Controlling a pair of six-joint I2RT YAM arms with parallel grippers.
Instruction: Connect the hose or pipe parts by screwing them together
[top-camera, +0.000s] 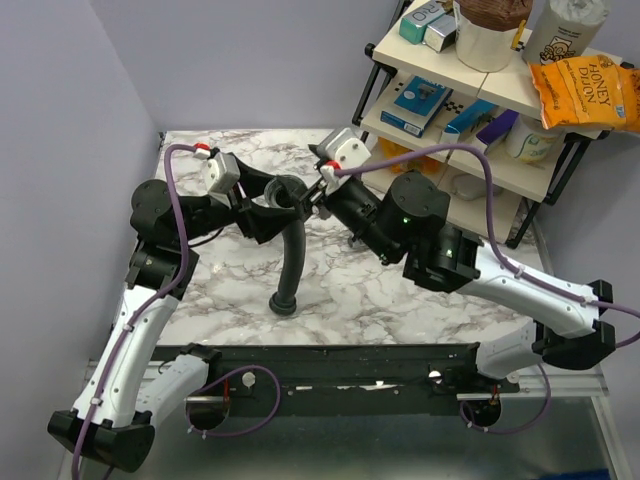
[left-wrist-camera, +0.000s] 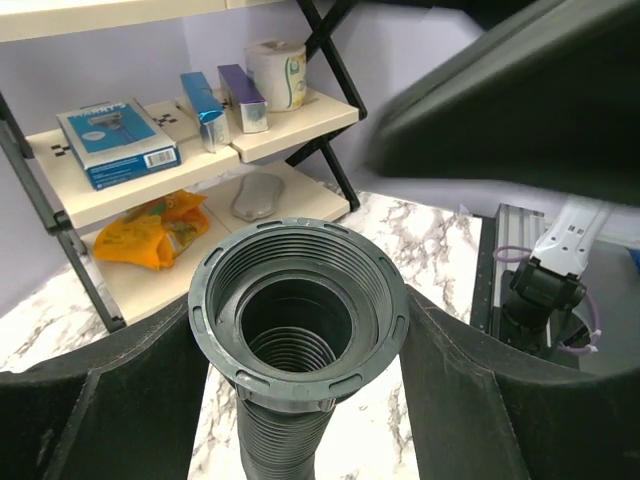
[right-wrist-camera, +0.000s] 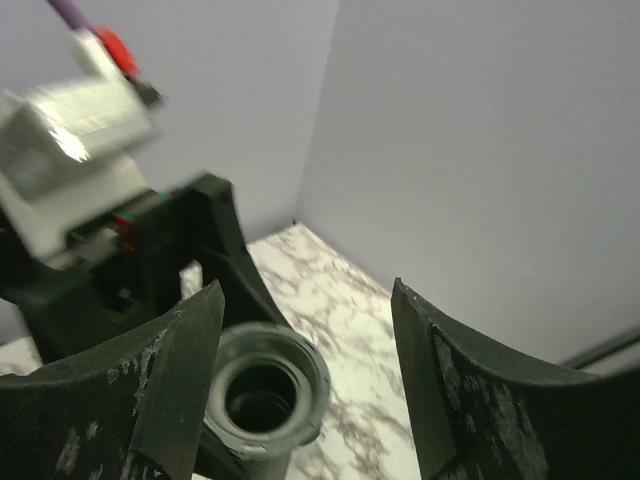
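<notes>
The dark corrugated hose (top-camera: 290, 270) rises from the marble counter, its open ringed top (left-wrist-camera: 298, 390) facing up. In the left wrist view that end sits between the fingers of my left gripper, which look close around it; how far shut is hard to tell. My right gripper is part open, its fingers apart at the hose's mouth (right-wrist-camera: 310, 420), with the left gripper's body blurred beside it. From the top, both grippers crowd round the hose's upper end, partly hiding it.
A shelf rack (top-camera: 480, 80) with boxes, bags and cans fills the back right. Walls close the left and back. The marble counter (top-camera: 200, 300) is clear around the hose's base, with a dark edge at the front.
</notes>
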